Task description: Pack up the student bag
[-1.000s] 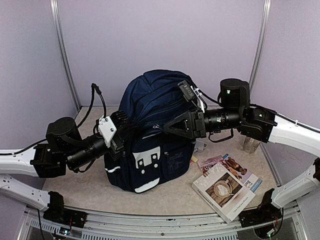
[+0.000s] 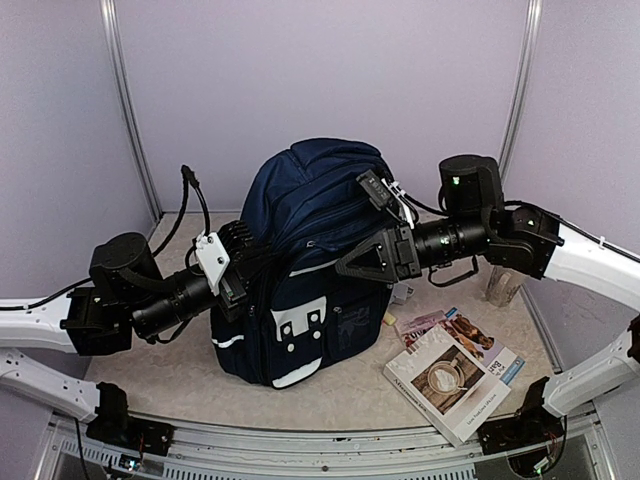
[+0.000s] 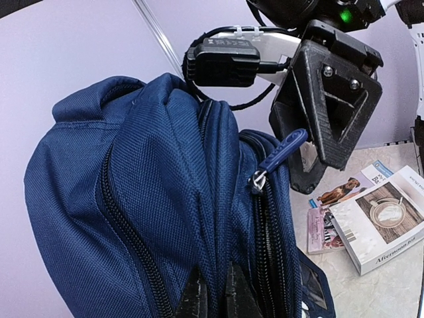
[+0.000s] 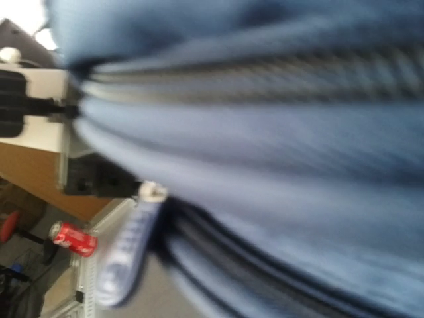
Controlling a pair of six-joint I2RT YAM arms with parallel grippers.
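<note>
The dark blue backpack [image 2: 330,205] stands upright in the middle of the table. My left gripper is shut on a fold of its fabric on the left side. From the zipper on the bag's front sticks out a blue zipper pull, which also shows blurred in the right wrist view as a pull tab [image 4: 129,255]. Close to that pull, and apart from it in the top view, is my right gripper [image 2: 345,266], partly open with nothing seen between its fingers. Its fingers are not visible in the right wrist view.
A thick book with a coffee cup cover [image 2: 447,382] lies at the front right, over other printed items such as a dog-covered booklet [image 2: 468,330]. A clear container [image 2: 503,287] stands by the right wall. The table's left front is bare.
The right gripper was at the zipper pull a second ago. It drew back to the right, clear of the pull. The left arm has hardly moved.
</note>
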